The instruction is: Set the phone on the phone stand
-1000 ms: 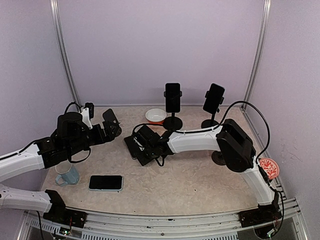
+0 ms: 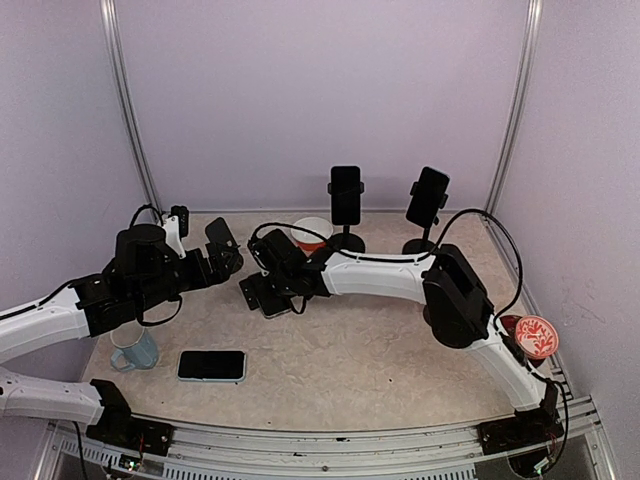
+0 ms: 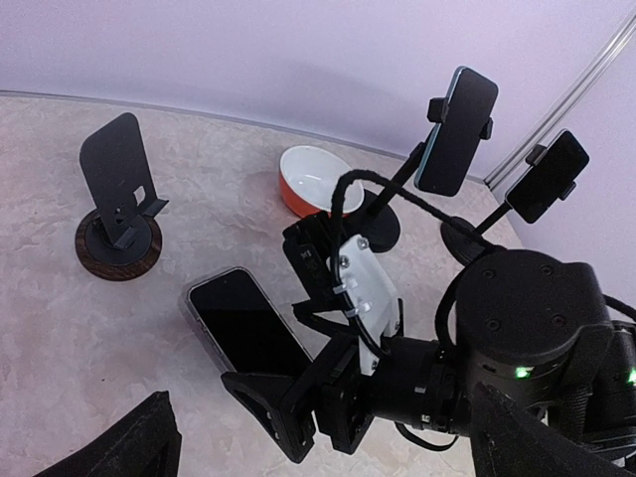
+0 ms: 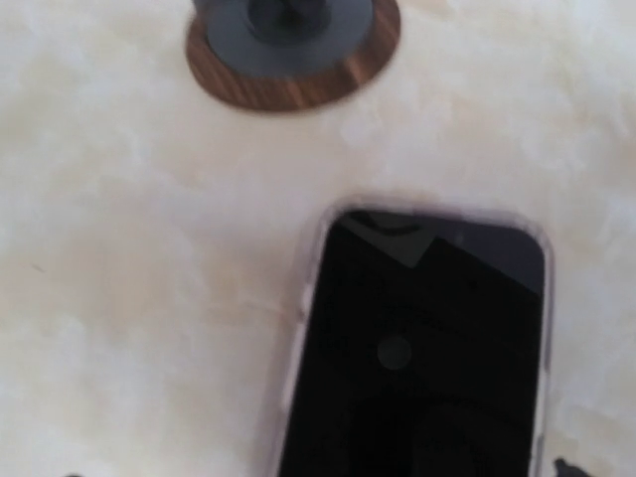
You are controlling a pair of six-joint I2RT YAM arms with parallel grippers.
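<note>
A black phone [image 3: 241, 318] [image 4: 412, 348] lies screen up near the table's middle, partly hidden by my right gripper in the top view. An empty black stand with a wooden base [image 3: 119, 199] [image 4: 298, 86] is just behind it. My right gripper [image 2: 258, 291] hangs open over the phone, holding nothing. My left gripper [image 2: 210, 268] is held open at the left, with nothing between its fingers. A second phone [image 2: 211, 365] lies at the front left.
Two stands at the back hold phones [image 2: 345, 195] [image 2: 428, 196]. An orange-white bowl [image 3: 319, 174] is behind, a blue mug [image 2: 134, 347] at the left, a red patterned item [image 2: 536, 337] at the right. The front middle is clear.
My right gripper has moved a little left and back over the phone. The left arm has not visibly moved.
</note>
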